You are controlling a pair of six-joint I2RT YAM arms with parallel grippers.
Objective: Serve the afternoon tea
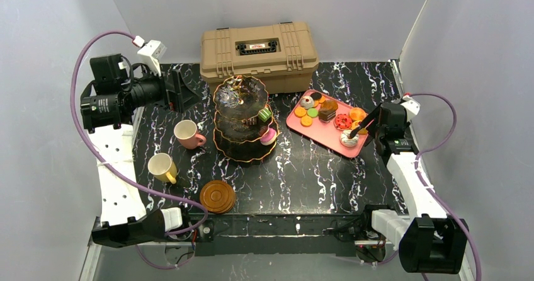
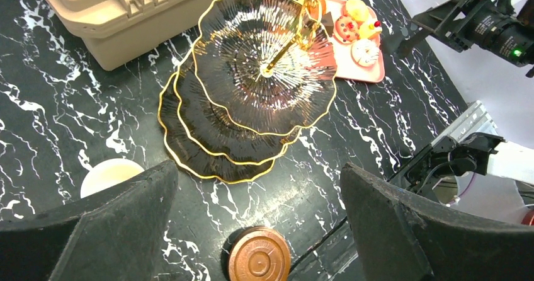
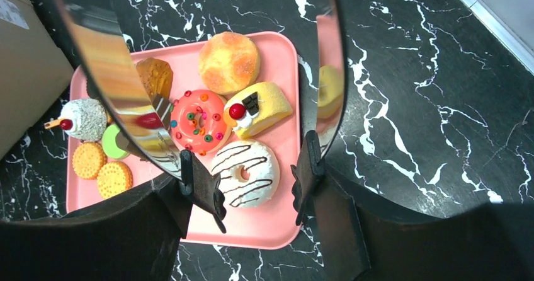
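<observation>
A pink tray (image 1: 327, 137) on the right of the table bears several sweets. Among them are a white striped donut (image 3: 247, 172), a red donut (image 3: 200, 122), a round bun (image 3: 229, 63) and a yellow cake roll (image 3: 263, 109). My right gripper is open over the tray's near right corner, its fingertips on either side of the white donut in the right wrist view, nothing clasped. Mid-table stands the black, gold-rimmed three-tier stand (image 1: 240, 98), with a green sweet (image 1: 264, 114) and a pink macaron (image 1: 269, 137) on it. My left gripper (image 1: 186, 93) hangs open and empty left of the stand.
A tan toolbox (image 1: 259, 51) stands behind the stand. Left of the stand are a pink cup (image 1: 187, 133) and a yellow cup (image 1: 162, 167); brown coasters (image 1: 217, 196) lie at the front edge. The front middle of the table is bare.
</observation>
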